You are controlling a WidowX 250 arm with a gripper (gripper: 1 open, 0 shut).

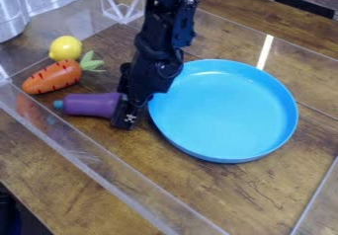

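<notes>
My black gripper (128, 103) reaches down from the top centre to a purple eggplant-like toy (90, 105) lying on the wooden table, left of a blue plate (224, 111). Its fingers look shut on the toy's right end, which is hidden by the gripper. The gripper is right beside the plate's left rim.
An orange carrot toy (53, 77) and a yellow lemon (66, 47) lie at the upper left. A grey-white patterned cloth hangs in the top left corner. Clear plastic edges run along the left and right. Bare table shows below the plate.
</notes>
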